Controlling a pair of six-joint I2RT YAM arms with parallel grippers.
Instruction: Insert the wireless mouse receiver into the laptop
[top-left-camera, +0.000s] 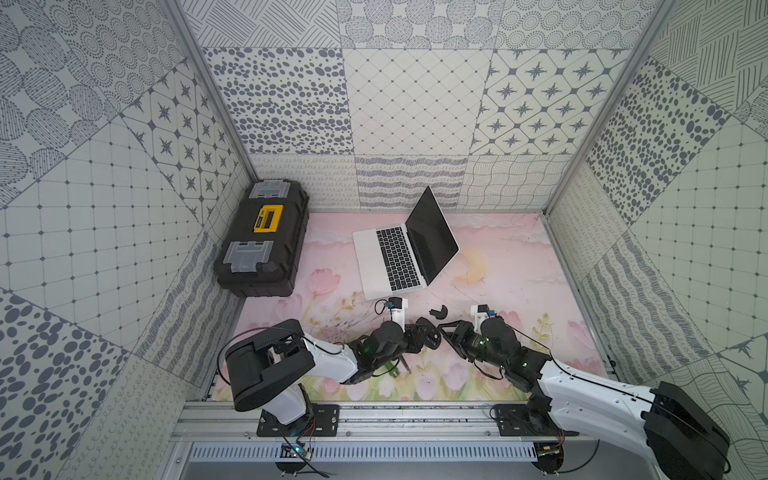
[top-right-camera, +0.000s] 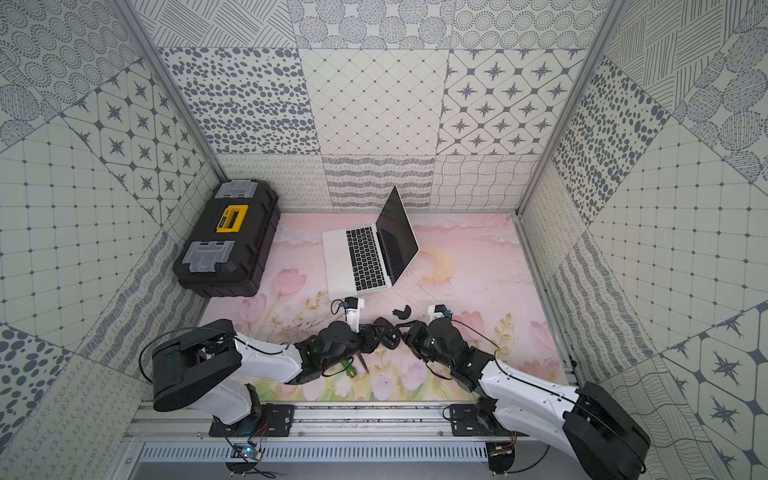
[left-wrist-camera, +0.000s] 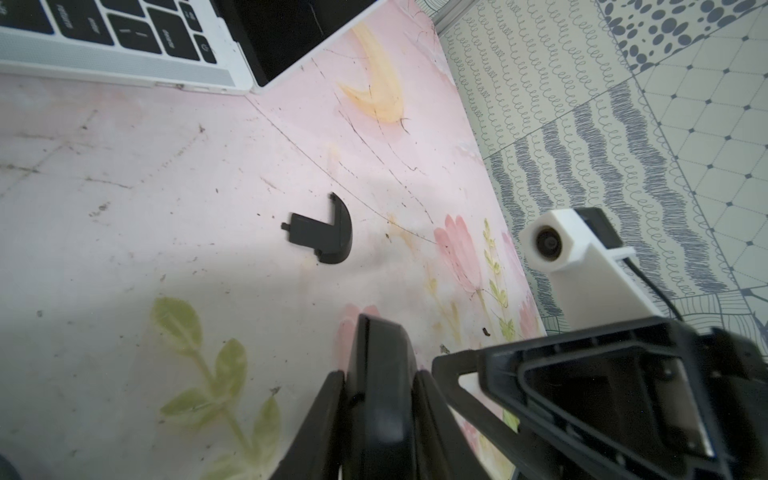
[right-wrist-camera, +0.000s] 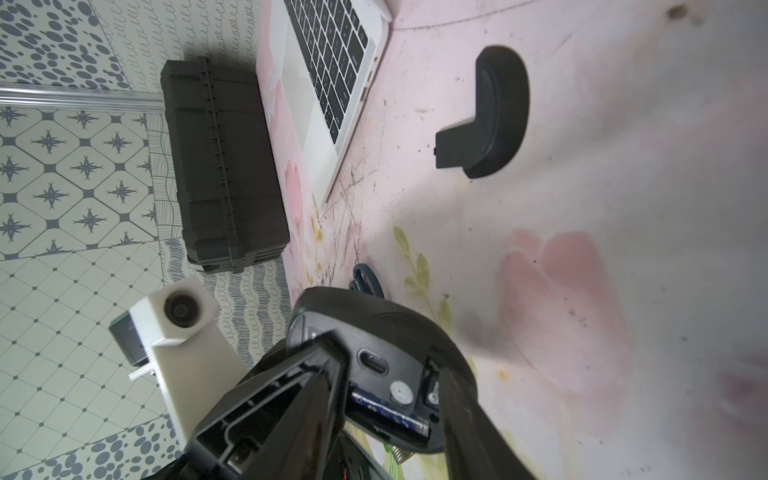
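Note:
My left gripper is shut on the black mouse (left-wrist-camera: 382, 344), seen edge-on in the left wrist view. In the right wrist view the mouse's underside (right-wrist-camera: 376, 344) faces the camera, its battery bay bare with a blue battery (right-wrist-camera: 392, 412) inside. My right gripper is close in front of it, blurred fingers spread to either side; whether anything is between them cannot be made out. I cannot clearly pick out the receiver. The detached black cover (right-wrist-camera: 496, 112) lies on the table. Behind stands the open laptop (top-left-camera: 392, 260), its near side edge (right-wrist-camera: 360, 104) showing ports.
A black toolbox (top-left-camera: 264, 240) stands at the back left. Scissors (right-wrist-camera: 366, 280) lie on the table under the left arm, mostly hidden. Right of the laptop the table (top-left-camera: 512, 256) is clear.

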